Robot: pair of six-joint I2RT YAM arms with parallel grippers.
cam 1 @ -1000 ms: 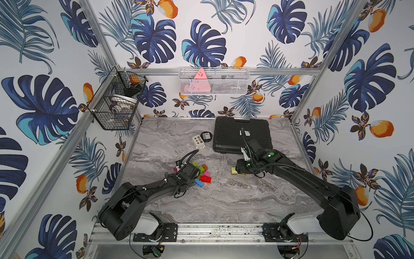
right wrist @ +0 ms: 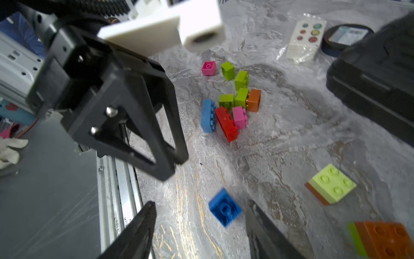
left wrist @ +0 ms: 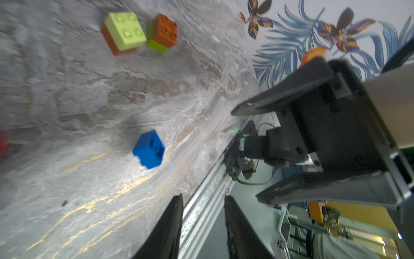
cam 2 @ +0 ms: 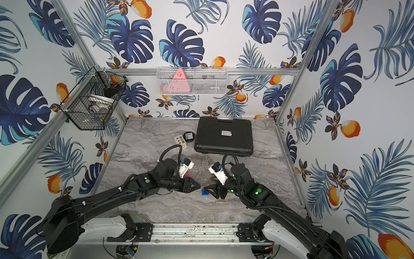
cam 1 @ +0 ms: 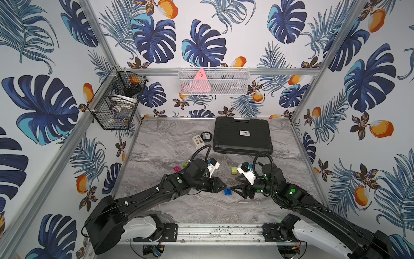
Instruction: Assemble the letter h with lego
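Note:
A blue brick (right wrist: 224, 207) lies on the table between and below my grippers. In the right wrist view, my left gripper hangs above and left of it, its fingertips close together; whether anything is between them is unclear. My right gripper is open above the blue brick, its fingers either side in that view. Several coloured bricks, including a red brick (right wrist: 226, 123), a light-blue brick (right wrist: 207, 116) and an orange brick (right wrist: 254, 100), lie in a group farther left. Two green-and-orange pieces (right wrist: 332, 183) (left wrist: 163, 32) sit to the right.
A black case (cam 1: 241, 133) fills the back right, with a black round object (cam 1: 206, 136) and a small pale pack (cam 1: 198, 141) beside it. Wire baskets hang on the walls. The table's front edge (cam 1: 207, 224) is clear.
Both arms have moved toward each other and toward the front middle. A blue brick now shows between them. The left gripper has left the brick group; the right has left the green-and-orange pieces.

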